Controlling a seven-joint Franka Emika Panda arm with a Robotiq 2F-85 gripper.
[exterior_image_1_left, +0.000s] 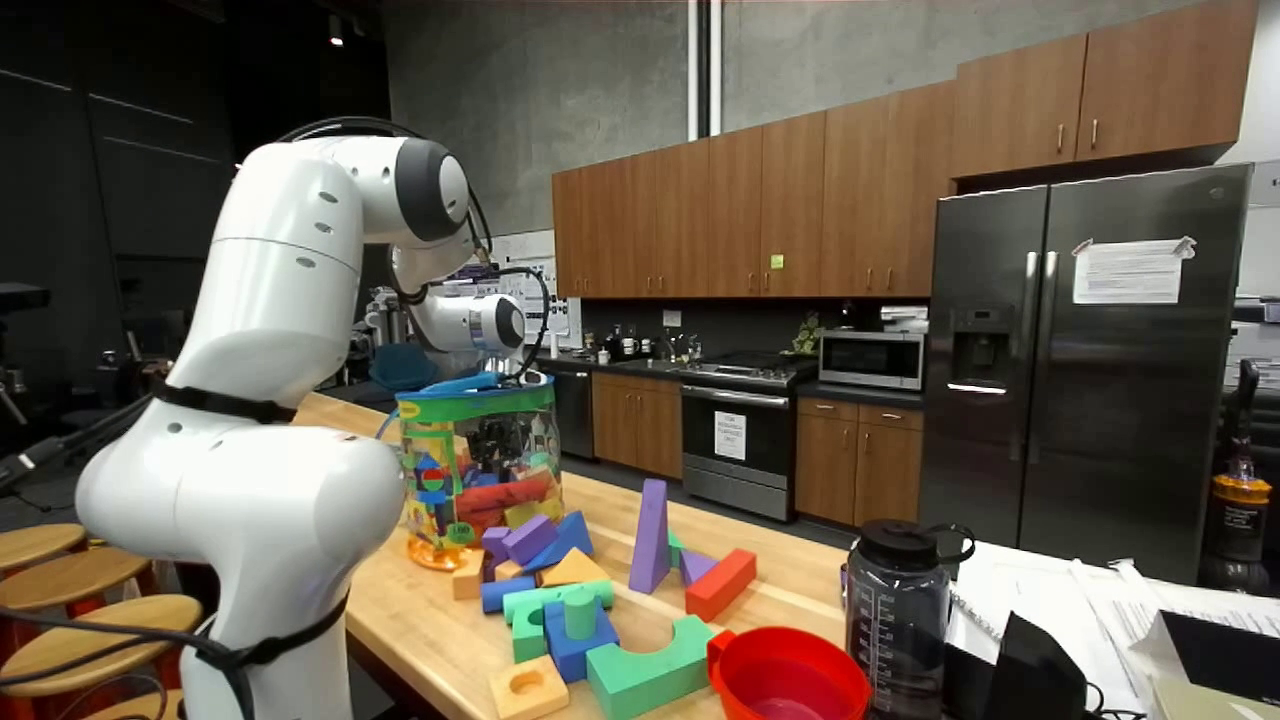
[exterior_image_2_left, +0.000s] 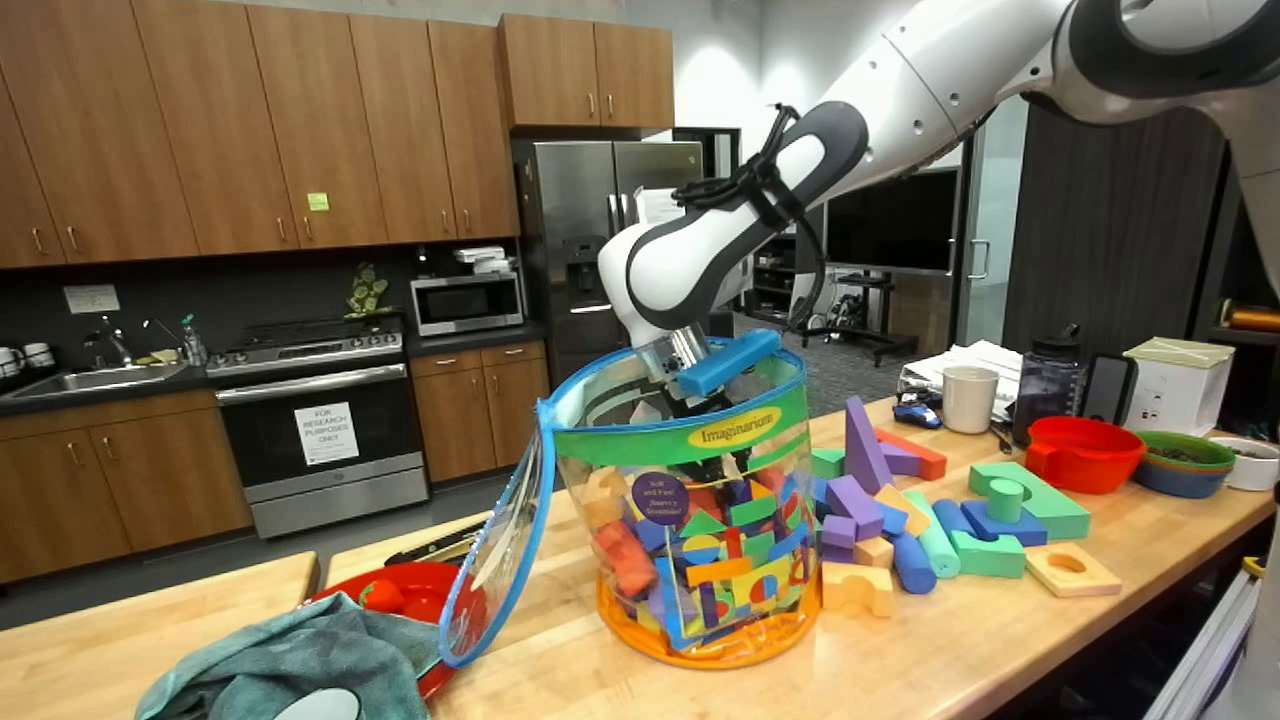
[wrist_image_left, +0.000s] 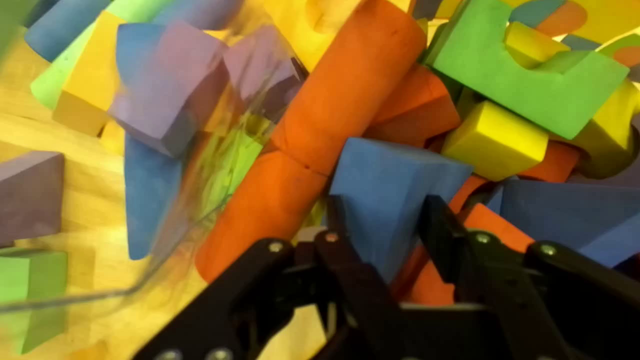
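Observation:
My gripper is inside the clear bag of blocks, pointing down. In the wrist view its fingers stand apart, one on each side of a blue block. Whether the fingers press on that block cannot be told. An orange-red cylinder lies beside the left finger. Right of the blue block are a yellow block and a green arch. Through the bag in the first exterior view, the gripper shows only as a dark shape.
Loose blocks lie on the table beside the bag, including a purple wedge and a green arch. A red cup and dark bottle stand nearby. The bag's lid hangs open near a teal cloth.

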